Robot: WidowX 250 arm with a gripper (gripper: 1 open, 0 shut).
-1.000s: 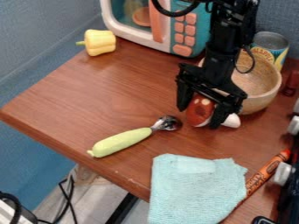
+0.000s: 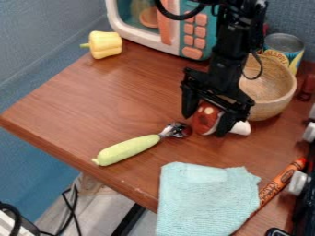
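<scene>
The black gripper [image 2: 212,107] reaches down at the right of the table over a red-and-white object [image 2: 207,118], whose white end [image 2: 240,128] points right. The gripper's lower parts surround the object's top; whether the fingers hold it is hard to tell. To its left lies a spoon with a pale yellow-green handle [image 2: 125,149] and metal head.
A beige bowl [image 2: 272,88] and a can [image 2: 283,48] sit behind the arm. A toy microwave [image 2: 157,28] and yellow pepper [image 2: 103,43] are at the back, a light blue cloth [image 2: 204,203] in front. The left tabletop [image 2: 87,106] is clear between the yellow pepper and the spoon.
The gripper has shifted slightly and its fingers' pose over the red-and-white object differs. The other things have not visibly moved.
</scene>
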